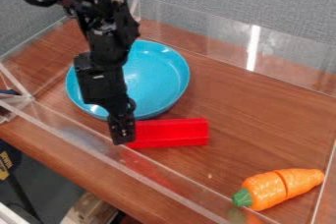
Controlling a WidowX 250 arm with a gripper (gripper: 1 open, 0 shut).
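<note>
The black gripper (121, 128) reaches down from the top left, its tips at the left end of a red rectangular block (176, 133) on the wooden table. Whether it is open or shut is hidden by its own body. A blue plate (167, 71) lies behind the arm, partly covered by it. An orange toy carrot (280, 186) with a green top rests at the front right.
Clear plastic walls (254, 43) border the table (258, 105). The middle right of the surface is bare. A dark blue object with yellow lettering sits off the table's near left edge.
</note>
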